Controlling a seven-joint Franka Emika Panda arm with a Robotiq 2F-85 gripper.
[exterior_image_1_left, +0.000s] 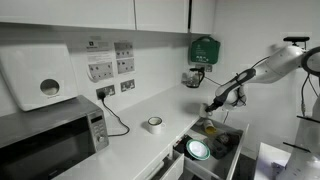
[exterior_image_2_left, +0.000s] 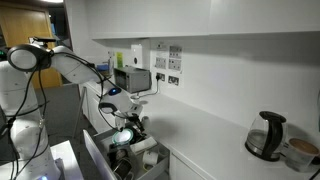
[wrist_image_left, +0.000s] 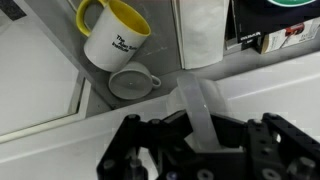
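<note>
My gripper is shut at the bottom of the wrist view. A pale, rounded white cup stands out in front of it, with a handle-like bar running in between the fingers; its far side is hard to make out. In exterior view 1 the gripper is over the far end of the open drawer, near the counter's edge. Exterior view 2 shows the gripper above the drawer too. Inside the drawer are a yellow and white mug and a grey-white mug lying beside it.
A white plate lies in the drawer, along with dark dishes. On the counter are a white canister, a microwave and a kettle. Much of the counter between them is bare.
</note>
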